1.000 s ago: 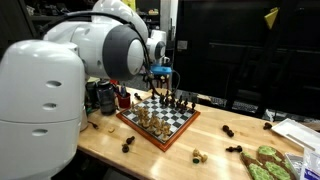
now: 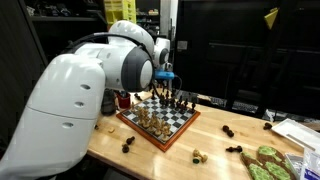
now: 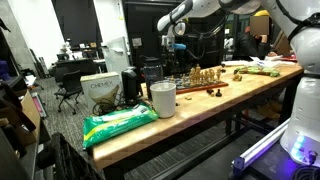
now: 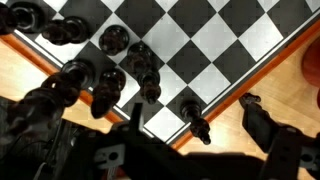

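In the wrist view my gripper is open, its two dark fingers spread wide at the bottom of the picture. Nothing is held. A dark chess piece (image 4: 196, 121) stands near the board's edge, in the gap between the fingers as seen from above; a smaller dark piece (image 4: 251, 99) lies just off the board by the right finger. Several more dark pieces (image 4: 115, 40) fill the left part of the black-and-white chessboard (image 4: 210, 40). In exterior view 1 light-brown pieces (image 2: 155, 124) stand along the near side.
A red container (image 2: 124, 101) stands left of the board. Loose pieces (image 2: 199, 156) lie on the table to the right, near a green-and-brown item (image 2: 265, 165). In exterior view 2 a white cup (image 3: 163, 98) and a green packet (image 3: 120, 124) sit at the table's end.
The arm has swung rightward and its bend sits lower in exterior view 1, covering less of the background. The chess pieces that show there look unchanged.
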